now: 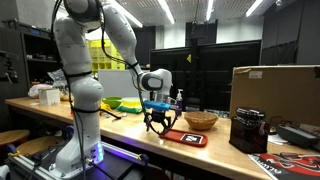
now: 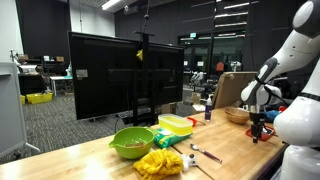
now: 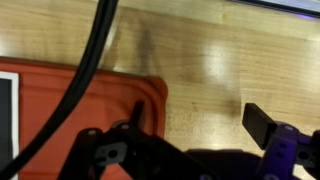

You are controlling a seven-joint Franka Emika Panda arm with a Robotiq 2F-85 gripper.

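Note:
My gripper [image 1: 159, 129] hangs low over the wooden table, at the near left edge of a red board [image 1: 187, 138]. In the wrist view the fingers stand wide apart with nothing held between them. There, one black finger [image 3: 128, 143] overlaps the board's rounded right edge, while the other finger [image 3: 262, 124] is over bare wood. Part of a dark, white-edged item [image 3: 8, 115] shows at the board's left; I cannot tell what it is. Whether the fingertips touch anything is unclear.
Behind the board stands a wicker basket [image 1: 200, 120], with a black canister [image 1: 248, 130] to its right. A green bowl [image 2: 130, 142], yellow cloth [image 2: 158, 163] and a yellow-lidded container [image 2: 175, 125] occupy the table's other end. A black cable [image 3: 85, 75] crosses the wrist view.

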